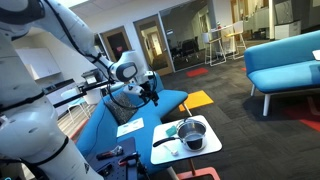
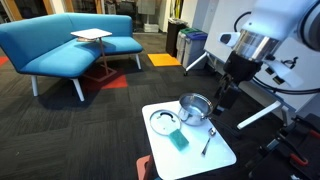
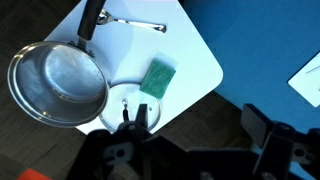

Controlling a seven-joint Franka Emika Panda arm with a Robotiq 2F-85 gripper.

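A steel pot with a black handle stands at the left of the wrist view, on a white table. Beside it lies a glass lid with a dark knob. A green sponge rests against or over the lid's edge; which one I cannot tell. Past the sponge lies a metal utensil, a spoon by its look. My gripper is open, its fingers wide apart with nothing between them. In exterior view 2 the gripper hangs above the table near the pot.
Blue seating stands behind the table, and a second blue sofa with a small side table sits farther off. Dark carpet lies open beside the white table.
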